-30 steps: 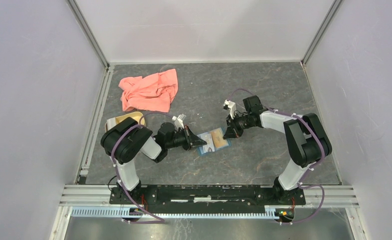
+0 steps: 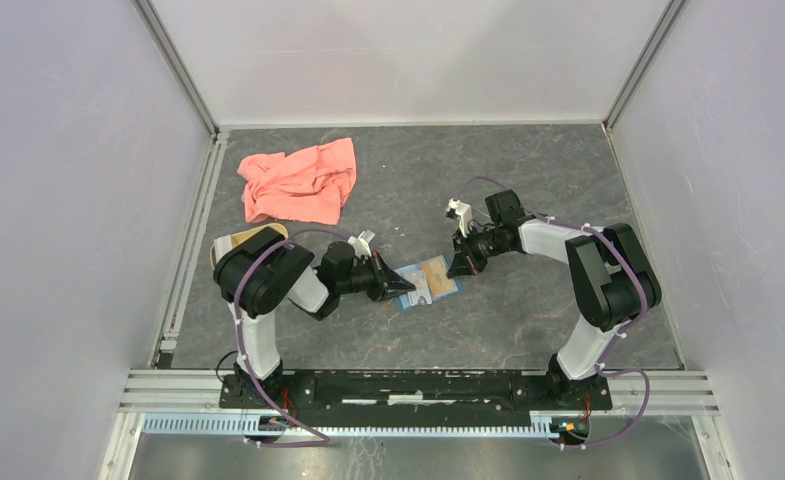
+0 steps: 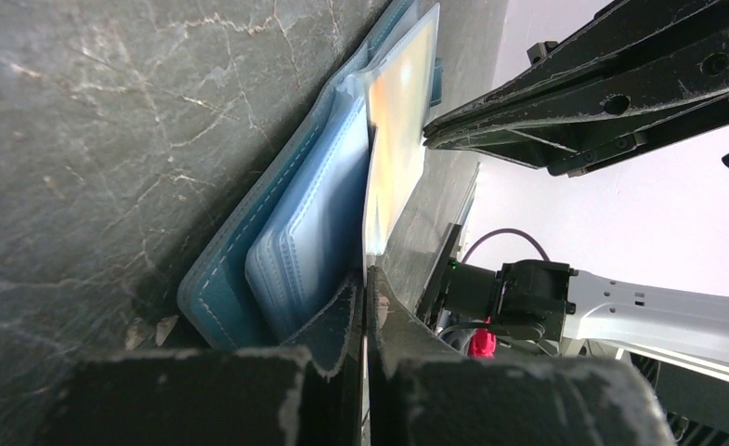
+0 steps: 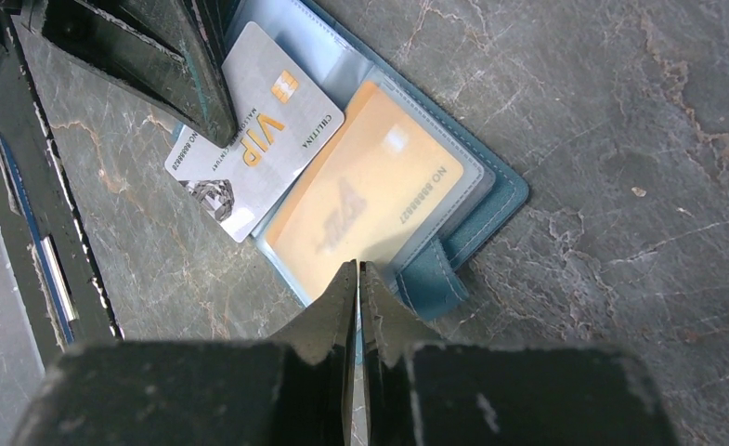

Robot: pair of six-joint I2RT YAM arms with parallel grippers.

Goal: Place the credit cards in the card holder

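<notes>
The blue card holder [image 2: 448, 293] lies spread open on the table between both grippers. My left gripper is shut on one edge of a silver VIP card [image 4: 269, 125], which lies flat over the holder and partly sticks out past its side. Beside that card, a gold card [image 4: 379, 190] sits under the clear sleeve of the holder's other half. My right gripper is shut on the holder's edge by that sleeve; what lies between its tips is barely visible. From the left wrist view, the silver card appears almost edge-on.
A salmon-coloured cloth [image 2: 300, 182] lies crumpled at the back left. Below it, the left arm partly covers a yellowish tray [image 2: 268, 231]. Bare grey table [image 2: 408, 180] stretches behind the holder and in front of it.
The left arm has shifted slightly to the right, its elbow now covering more of the tray. The silver card sits a little closer to the gold one. The right arm is almost still.
</notes>
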